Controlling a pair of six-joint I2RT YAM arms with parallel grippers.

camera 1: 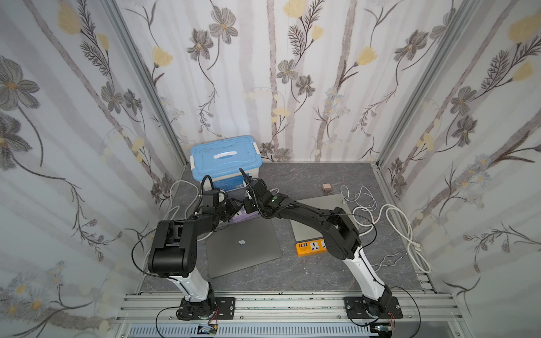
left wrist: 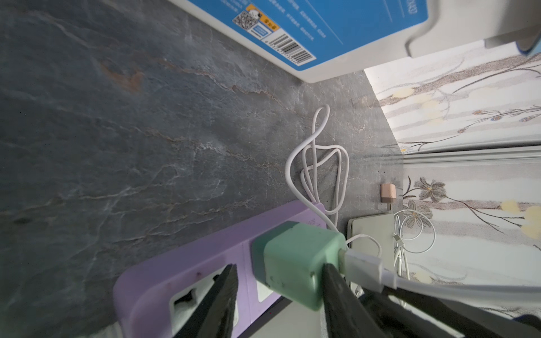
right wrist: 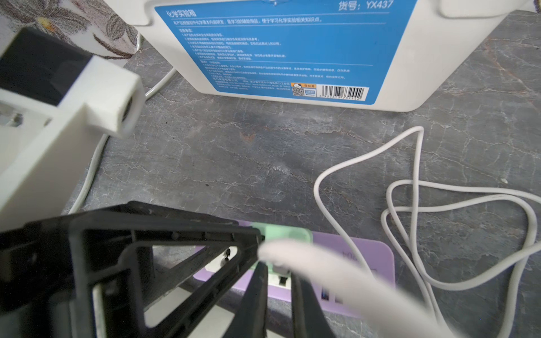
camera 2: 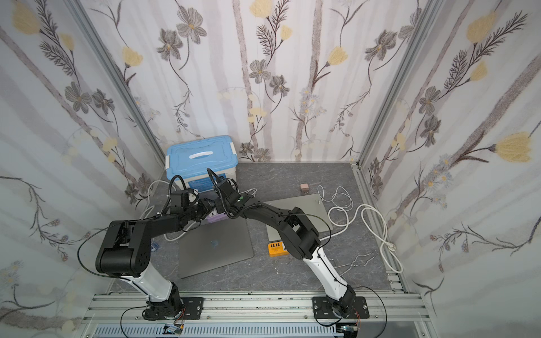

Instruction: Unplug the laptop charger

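Note:
A mint-green charger (left wrist: 296, 262) sits on a purple power strip (left wrist: 146, 281), with a white cable connector (left wrist: 363, 264) at its end. In the left wrist view my left gripper is part open, its fingers at either side of the charger. My right gripper is low over the strip in the right wrist view, fingers close to the charger under a blurred white cable; whether it holds anything is unclear. Both grippers meet over the strip in the top views.
A blue-lidded box (camera 1: 225, 157) stands behind. A dark laptop (camera 1: 239, 250) lies in front, a silver laptop (camera 1: 310, 219) to the right with an orange power strip (camera 1: 310, 248) before it. White cables lie loose around.

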